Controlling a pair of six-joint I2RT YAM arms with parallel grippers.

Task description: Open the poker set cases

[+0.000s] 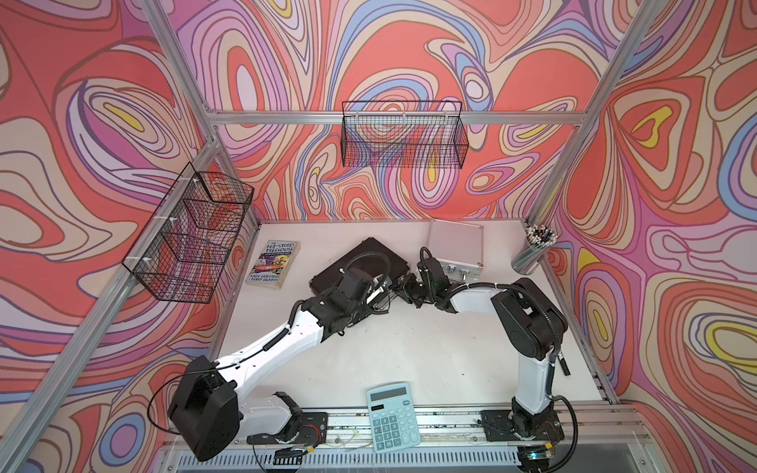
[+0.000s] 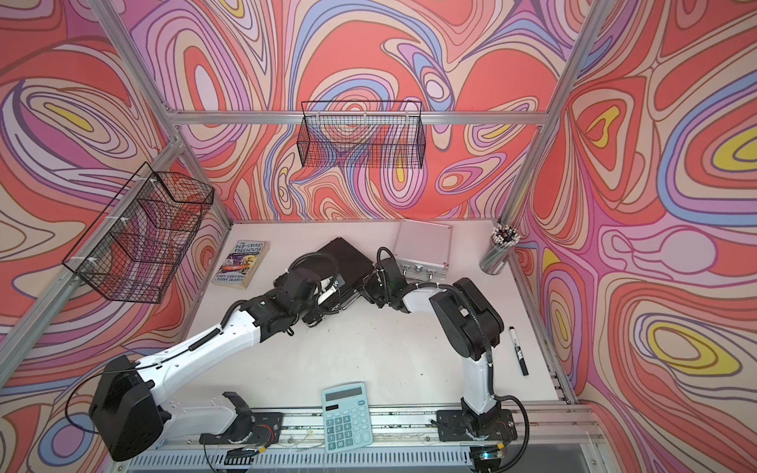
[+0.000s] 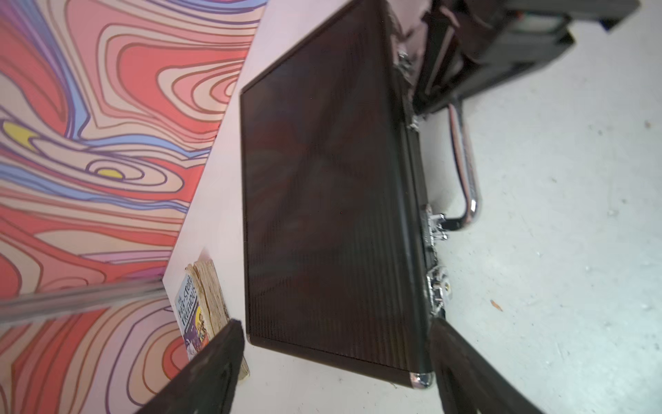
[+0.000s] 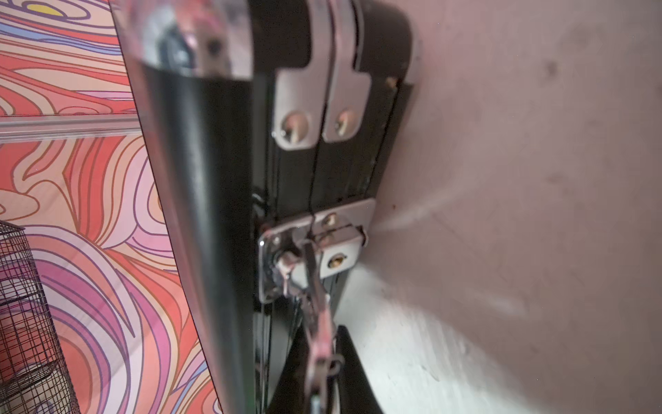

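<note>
The black case [image 3: 331,186] lies lid-up flat on the table, its front edge with the latches turned toward the grippers; the lid is shut. On that edge are a latch [image 3: 438,286] and a metal carrying handle [image 3: 470,172]. Over the case my left gripper is open, its fingers far apart and empty. My right gripper is shut at the other latch [image 4: 324,252]. That latch's metal strip stands up off its plate and reaches the fingertips; whether it is pinched, I cannot tell. Behind the right arm lies a silver case [image 1: 459,243], shut.
A book [image 1: 273,263] lies at the back left. A cup of sticks [image 1: 536,246] stands in the back right corner, and a marker [image 2: 518,351] lies on the right. At the front edge is a calculator [image 1: 392,418]. The table just behind the calculator is bare.
</note>
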